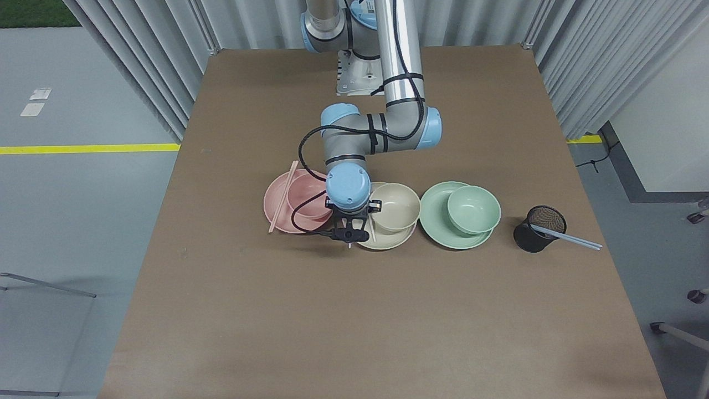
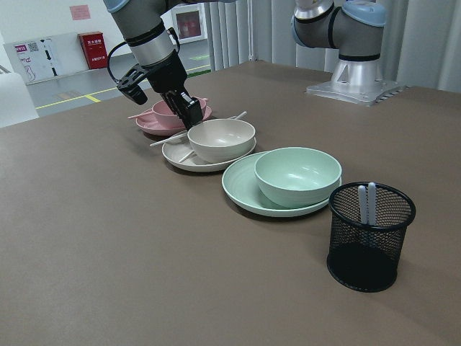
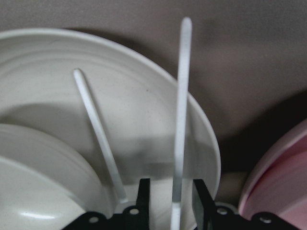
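Observation:
The black gripper is low over the cream plate (image 2: 205, 164), its fingers apart. Between them in the wrist view lies a pale chopstick (image 3: 181, 105), with space on both sides; a second chopstick (image 3: 100, 129) rests on the plate (image 3: 129, 96) beside the cream bowl (image 2: 221, 148). In the front view the arm hides part of the cream set. Pink plate (image 1: 272, 203) and bowl (image 1: 302, 189), with chopsticks (image 1: 282, 199), are left of the gripper; the mint plate (image 1: 432, 213) and bowl (image 1: 474, 209) are to its right.
A black mesh cup (image 1: 530, 243) holding chopsticks (image 1: 575, 239) stands at the right. The table's front half (image 1: 379, 319) is clear. The arm's base (image 2: 353, 90) sits at the back.

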